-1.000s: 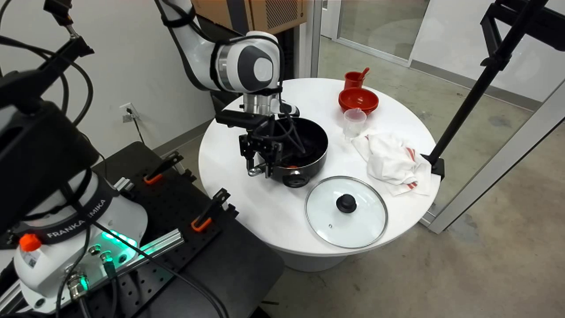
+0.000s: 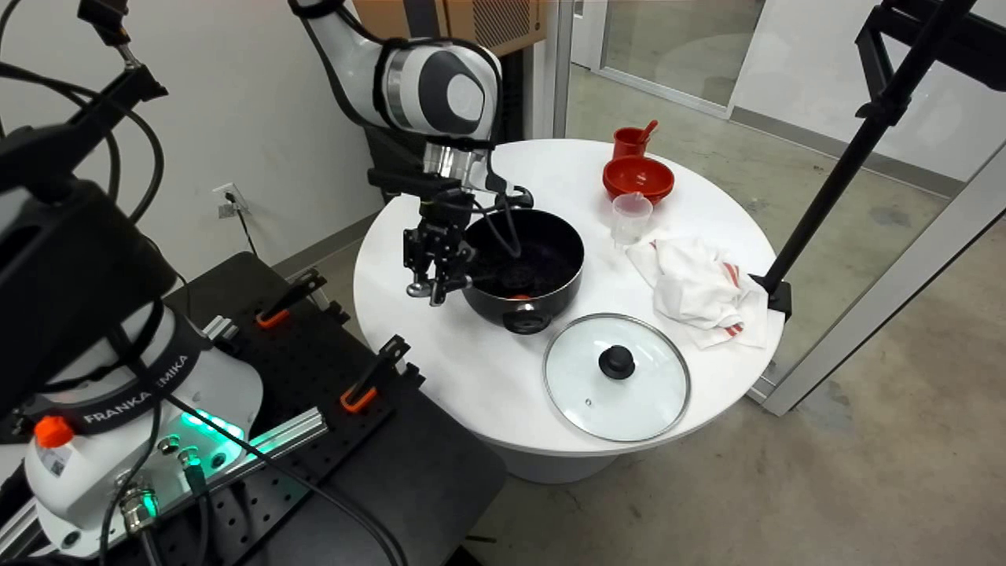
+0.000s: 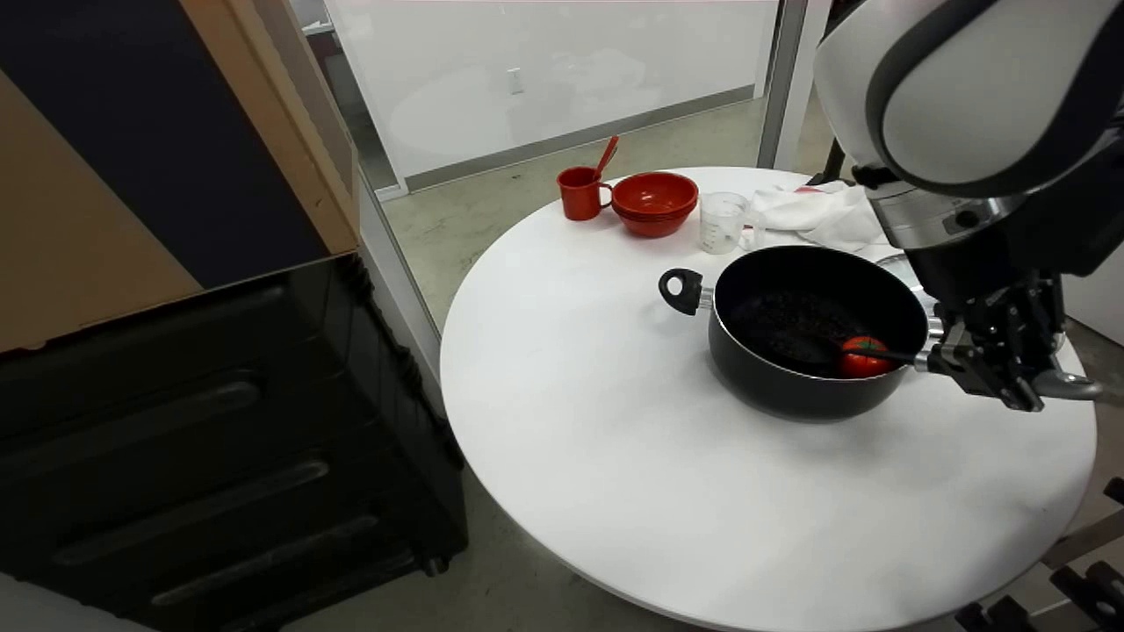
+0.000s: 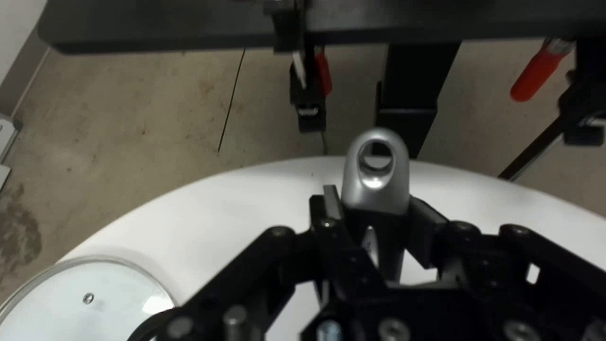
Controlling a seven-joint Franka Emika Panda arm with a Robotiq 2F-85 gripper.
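My gripper (image 2: 435, 269) is shut on the handle of a black and silver utensil (image 4: 376, 197), just outside the pot's rim. In the wrist view the handle's silver end, with a hole through it, sticks out past the fingers. The second exterior view shows the utensil's dark shaft (image 3: 891, 356) reaching over the rim into the black pot (image 3: 796, 391); its far end is hard to make out against the dark inside. A red tomato (image 3: 865, 357) lies in the pot beside the shaft.
A glass lid (image 2: 585, 377) lies in front of the pot. Farther back are red bowls (image 2: 638, 178), a red cup (image 2: 627, 143), a clear measuring cup (image 2: 631, 218) and a white towel (image 2: 698, 292). Bare white table (image 3: 590, 421) extends to one side of the pot.
My gripper has shifted left and slightly up in the first exterior view, away from the pot, with the utensil's handle in it. The pot and lid stay where they were.
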